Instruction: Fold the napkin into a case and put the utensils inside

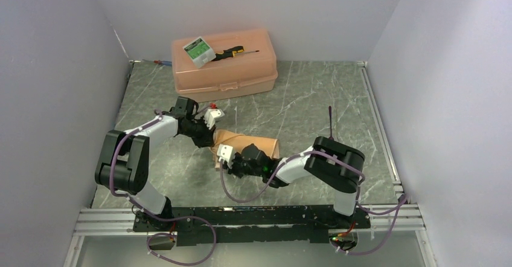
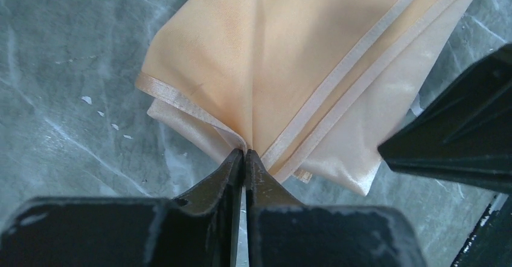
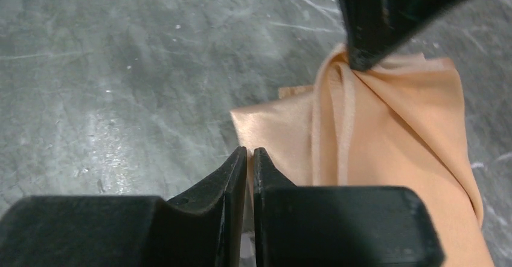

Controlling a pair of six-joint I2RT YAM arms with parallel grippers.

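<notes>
A peach napkin [image 1: 253, 142] lies partly folded on the grey table, with pale ribbon-like bands along its layers in the left wrist view [image 2: 320, 49]. My left gripper has its fingertips close together on the napkin's folded corner, pinching the edge. My right gripper is shut at the napkin's near side, its tips by a flap, with nothing clearly between them. In the top view, the right wrist hides part of the napkin. A purple utensil [image 1: 330, 122] lies on the table to the right.
A pink lidded box [image 1: 224, 73] stands at the back, a screwdriver [image 1: 232, 52] and a labelled packet on it. A blue tool lies left of it. The back right of the table is clear.
</notes>
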